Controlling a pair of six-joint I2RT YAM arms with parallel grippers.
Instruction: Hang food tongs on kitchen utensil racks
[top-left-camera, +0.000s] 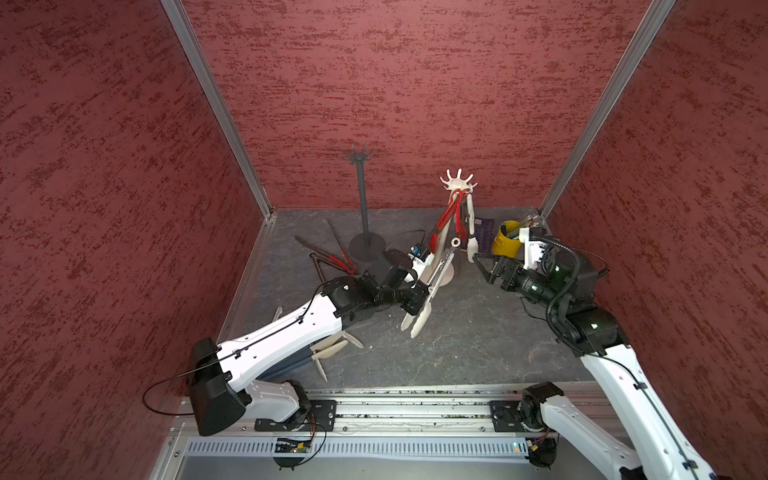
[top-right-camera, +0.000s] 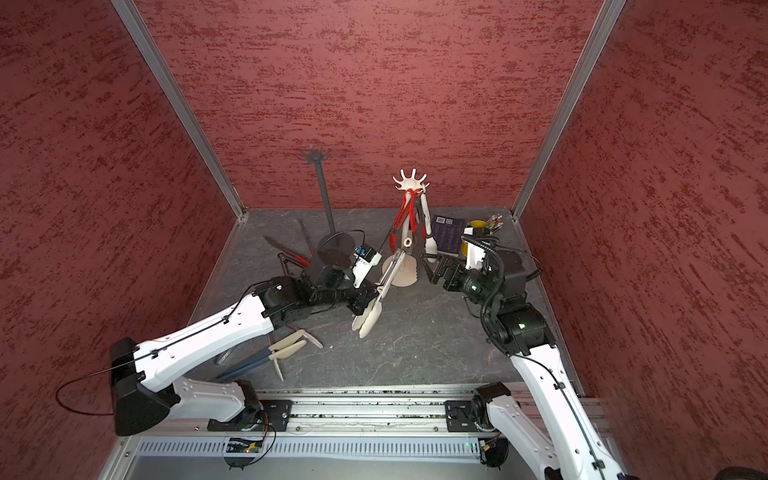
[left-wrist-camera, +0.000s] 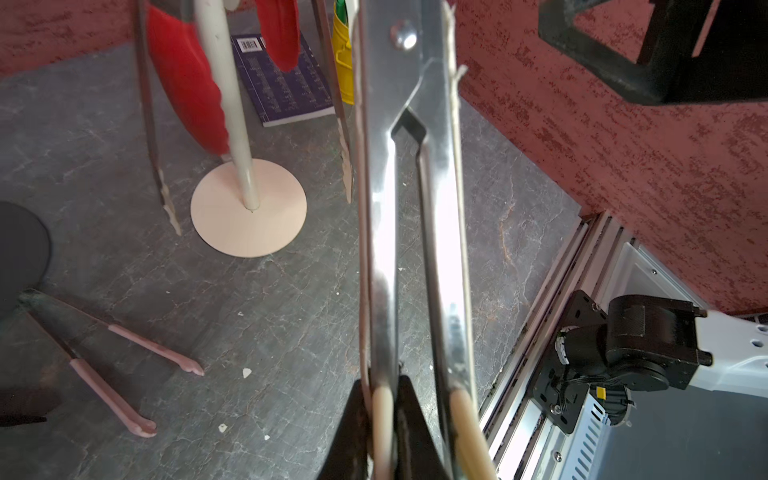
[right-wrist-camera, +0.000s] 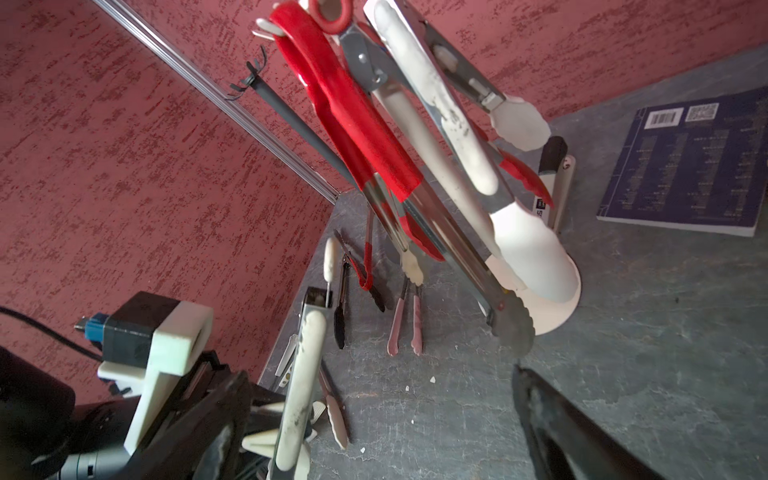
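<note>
The white utensil rack (top-left-camera: 458, 182) stands at the back right of centre, with red-handled tongs (right-wrist-camera: 360, 128) and white-handled tongs (right-wrist-camera: 448, 112) on its hooks. In front of it, my left gripper (top-left-camera: 419, 299) is shut on another pair of pale-tipped metal tongs (left-wrist-camera: 408, 240). The held tongs slant, ring end up towards the rack and pale ends down, apart from the table. In the right wrist view, my right gripper is open with nothing between its fingers, to the right of the rack. A grey rack (top-left-camera: 363, 196) with bare hooks stands further left.
Several tongs lie on the table's left side, among them a red pair (top-left-camera: 332, 261) and a blue-handled pair (top-right-camera: 256, 361). A yellow cup (top-left-camera: 505, 240) and a dark book (right-wrist-camera: 692, 164) stand at the back right. The front centre is clear.
</note>
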